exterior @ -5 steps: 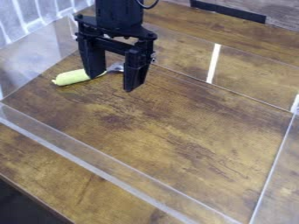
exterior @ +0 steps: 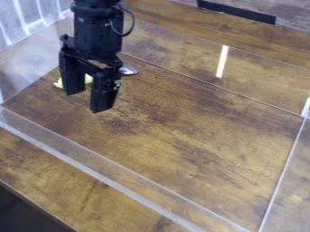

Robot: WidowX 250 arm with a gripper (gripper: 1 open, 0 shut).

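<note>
My black gripper (exterior: 87, 89) hangs open over the back left of the wooden work area, its two fingers pointing down. Behind it lies a pale yellow-green elongated object (exterior: 60, 82), mostly hidden by the gripper. A small silvery piece (exterior: 129, 70) shows just right of the gripper, on the wood; what it is I cannot tell.
Clear low walls (exterior: 223, 214) enclose the wooden floor (exterior: 194, 136). The middle and right of that floor are empty. A white strip (exterior: 222, 61) shows on the back wall.
My gripper has moved left and a little lower in the view, and now covers most of the yellow-green object.
</note>
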